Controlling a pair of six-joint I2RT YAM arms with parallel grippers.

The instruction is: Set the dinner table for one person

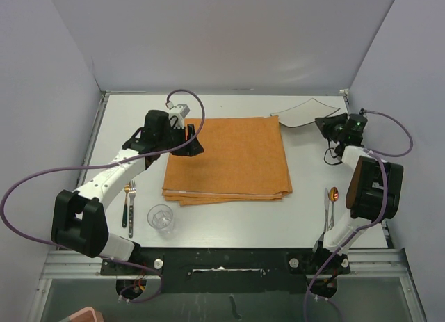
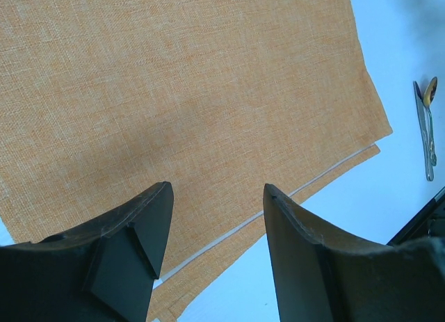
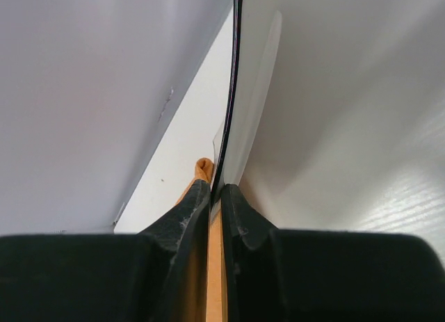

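A white square plate (image 1: 303, 111) with a dark rim is tilted up at the back right, held at its edge by my right gripper (image 1: 325, 126); in the right wrist view its fingers (image 3: 178, 231) are closed on it. A folded orange placemat (image 1: 221, 158) covers the middle of the table. My left gripper (image 1: 190, 142) is open above the placemat's left part, with nothing between its fingers, which frame bare cloth in the left wrist view.
A fork (image 1: 131, 211) and other cutlery lie at the left, a clear glass (image 1: 160, 218) at the lower left. A knife (image 1: 326, 211) and spoon (image 1: 333, 195) lie at the right. The table (image 1: 229, 228) is bare along the front middle.
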